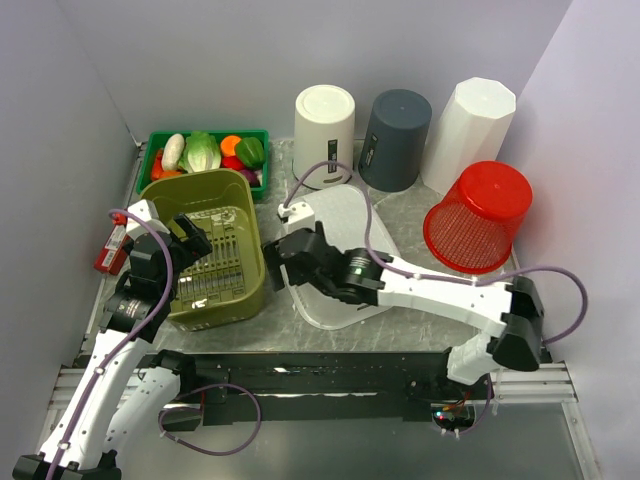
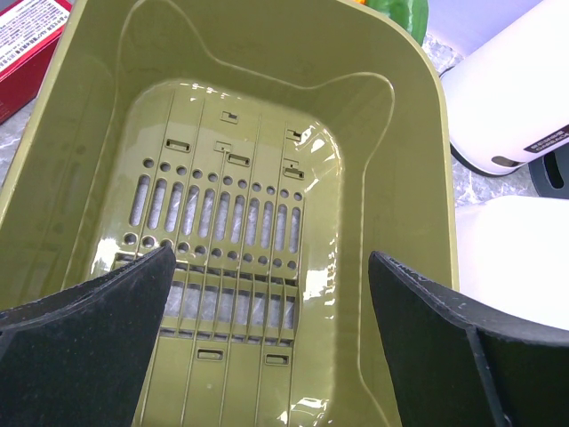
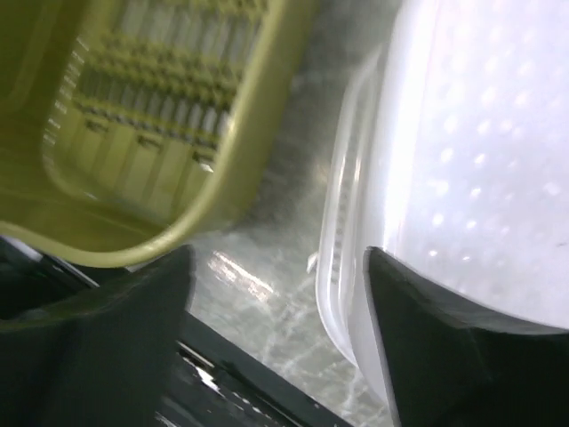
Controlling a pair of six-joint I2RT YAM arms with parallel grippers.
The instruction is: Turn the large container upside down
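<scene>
The large white container rests on the counter, its broad flat face up and its rim down by the surface. Part of it is hidden under my right arm. Just off its left side, my right gripper stands open with nothing clasped, and the container's pale edge shows beyond the right finger. Over the olive basket, which faces open side up, my left gripper is open and empty.
A green tray of vegetables sits behind the basket, and a red box is at its left. Along the back stand a cream bin, a dark bin and a white bin. A red mesh bin is at right.
</scene>
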